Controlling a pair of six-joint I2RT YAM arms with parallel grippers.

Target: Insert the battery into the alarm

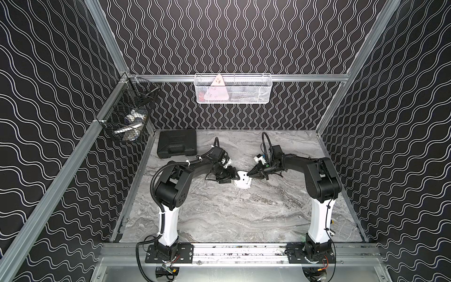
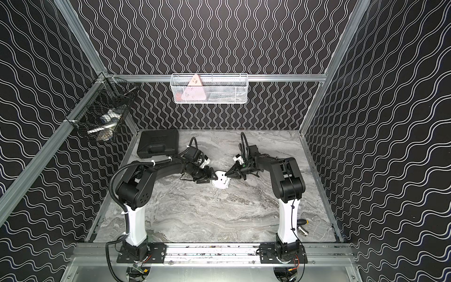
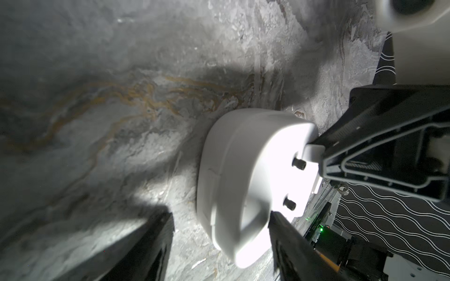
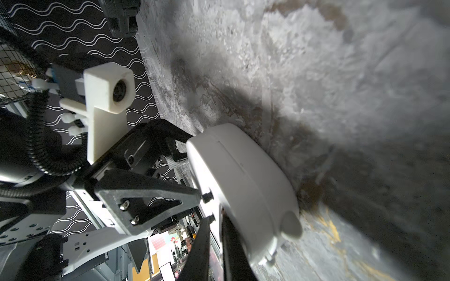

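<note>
The white rounded alarm [image 1: 242, 181] sits on the marble table between my two grippers. In the left wrist view its curved white body [image 3: 234, 178] shows, with two dark pegs [image 3: 299, 163] on the bright face. My left gripper is open at the alarm's near end, its fingers [image 3: 157, 248] apart. My right gripper is shut, its fingertips close together at the alarm's peg side. From the left wrist, a small white piece [image 3: 313, 153] shows at the right gripper's tip; whether it is gripped is unclear. No battery can be made out.
At the back left lies a black case [image 1: 176, 143]. A white mesh basket [image 1: 233, 88] hangs on the back wall and a black wire basket [image 1: 131, 110] on the left. A screwdriver [image 2: 303, 221] lies beside the right arm's base. The front middle of the table is clear.
</note>
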